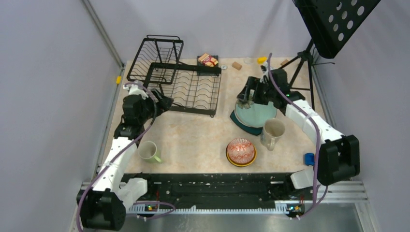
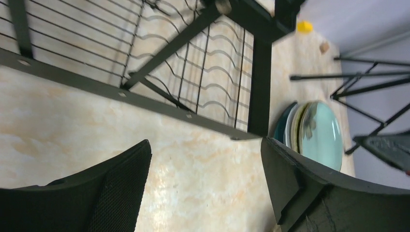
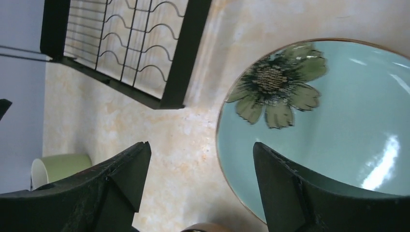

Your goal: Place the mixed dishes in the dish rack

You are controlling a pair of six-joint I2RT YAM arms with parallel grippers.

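Observation:
My left gripper (image 1: 162, 99) hangs open at the front-left part of the black dish rack (image 1: 192, 111), nothing between its fingers. My right gripper (image 1: 249, 89) is open above a stack of plates (image 1: 256, 116), whose top one is pale teal with a flower (image 3: 338, 135). In the right wrist view that plate's left edge lies between and beyond the fingertips. A stacked patterned bowl (image 1: 241, 150) lies at the front; a beige mug (image 1: 273, 130) stands right of it, a green mug (image 1: 149, 152) at the front left.
A black stand (image 1: 309, 72) rises at the back right. Small blocks (image 1: 236, 65) lie along the back, and a blue toy (image 1: 309, 159) at the right edge. The table's middle front is clear.

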